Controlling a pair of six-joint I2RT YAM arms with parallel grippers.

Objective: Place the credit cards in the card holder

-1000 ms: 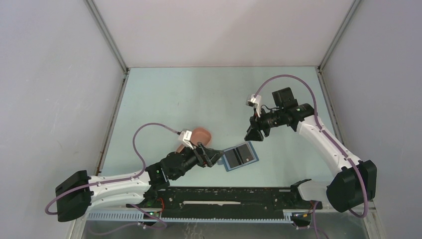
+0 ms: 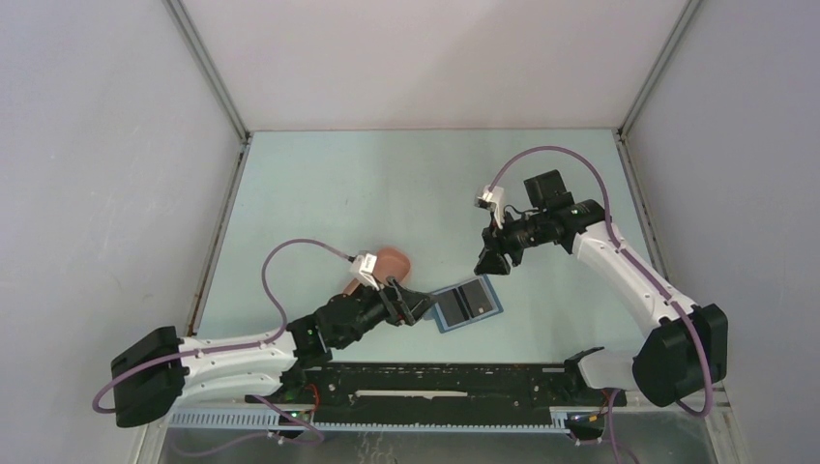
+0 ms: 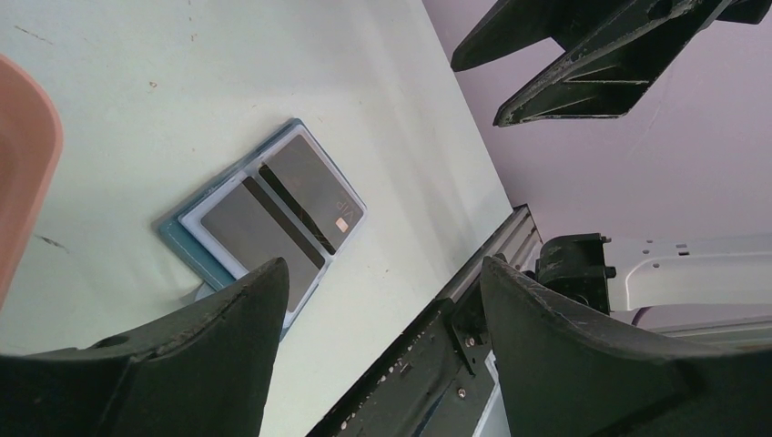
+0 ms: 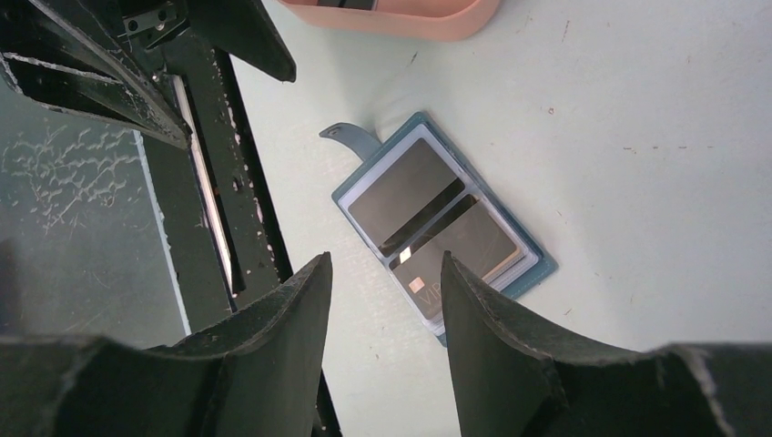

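A blue card holder (image 2: 466, 304) lies on the table with a clear tray holding two dark cards (image 4: 398, 196) side by side, and a curved tab at one side. A pink tray (image 2: 391, 261) sits left of it, partly under my left arm; dark items show inside it in the right wrist view. My left gripper (image 2: 414, 305) hangs just left of the holder, open, nothing between its fingers. My right gripper (image 2: 493, 259) is open above the holder's back right edge, also empty.
The back of the table (image 2: 377, 174) is clear. The front edge (image 2: 445, 363) with a dark rail runs close below the holder, and walls surround the table.
My right gripper has shifted very slightly left. The left arm has moved barely, if at all; the cards and tray are unchanged.
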